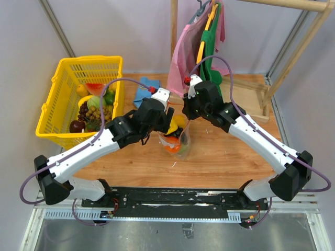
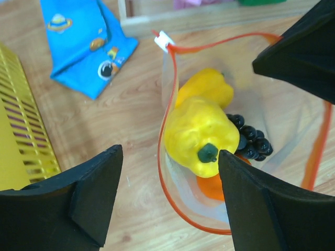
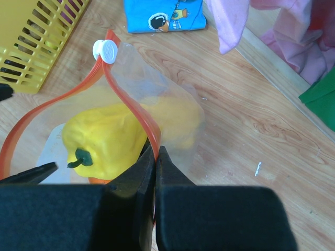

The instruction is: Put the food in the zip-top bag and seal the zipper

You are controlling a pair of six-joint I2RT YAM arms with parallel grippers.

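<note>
A clear zip bag (image 1: 183,146) with orange zipper stands upright, mouth open, holding a yellow pepper (image 2: 193,130), a second yellow item (image 2: 207,83), black grapes (image 2: 254,144) and an orange item (image 2: 208,185). A white slider (image 3: 109,51) sits at a zipper corner. My left gripper hovers over the bag's left side, fingers apart, the bag's rim between them. My right gripper is shut on the bag's rim along the orange zipper.
The yellow basket (image 1: 52,104) of produce is at left. A blue cloth (image 1: 146,86) lies behind. A wooden rack (image 1: 303,42) with hanging clothes stands at back right. The front right tabletop is clear.
</note>
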